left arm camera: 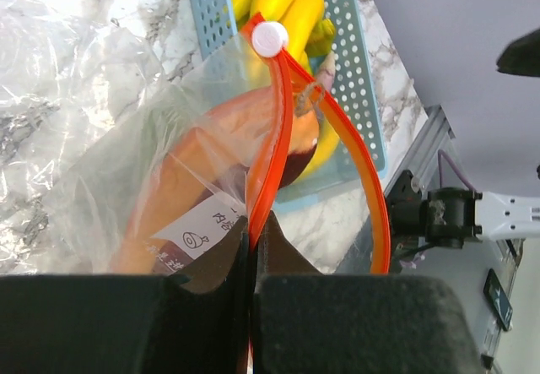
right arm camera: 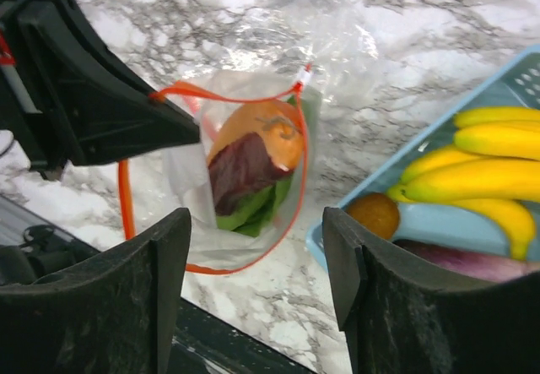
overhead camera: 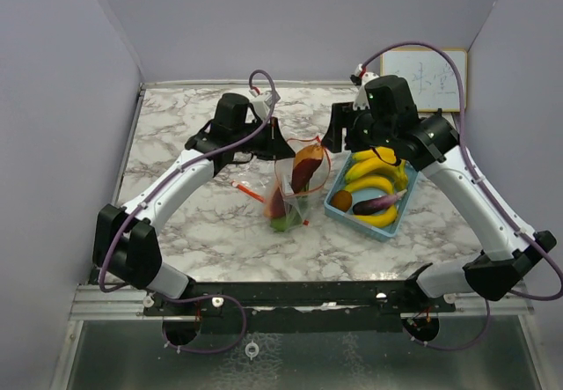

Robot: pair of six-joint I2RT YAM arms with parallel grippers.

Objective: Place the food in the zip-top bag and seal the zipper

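Note:
The clear zip top bag [overhead camera: 299, 198] stands mouth open near mid-table, its orange zipper edge [right arm camera: 304, 171] spread in a loop. Inside show an orange and dark-red food piece [right arm camera: 263, 133] and a green one [right arm camera: 253, 212]; the lower contents blur through the film. My left gripper is shut on the bag's rim, the orange strip running between its fingers. To the bag's right, beside its mouth, my right gripper [overhead camera: 334, 139] is open; in the right wrist view its fingers [right arm camera: 173, 252] are apart, with no food held between them.
Right of the bag, close by, stands a blue basket [overhead camera: 387, 233] holding bananas [overhead camera: 376, 168], a brown round fruit [overhead camera: 341, 200] and an eggplant [overhead camera: 378, 204]. Another orange strip [overhead camera: 247, 191] lies left of the bag. A whiteboard [overhead camera: 424, 77] leans at the back right. The left table is otherwise clear.

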